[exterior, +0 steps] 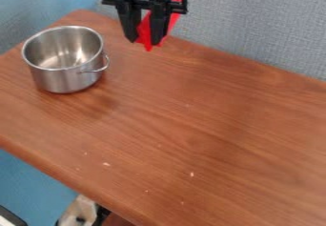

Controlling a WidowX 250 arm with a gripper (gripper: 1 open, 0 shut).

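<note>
My gripper (145,20) hangs at the top centre, above the back of the wooden table, shut on a red object (151,38) that shows behind and between its black fingers. The object's full shape is hidden by the gripper. A steel pot (61,73) with side handles stands at the back left of the table, to the left of and below the gripper.
The wooden table (204,144) is clear across the middle and right. Grey textured walls (254,25) stand behind it. Its left edge drops to a blue surface with some objects at the bottom left.
</note>
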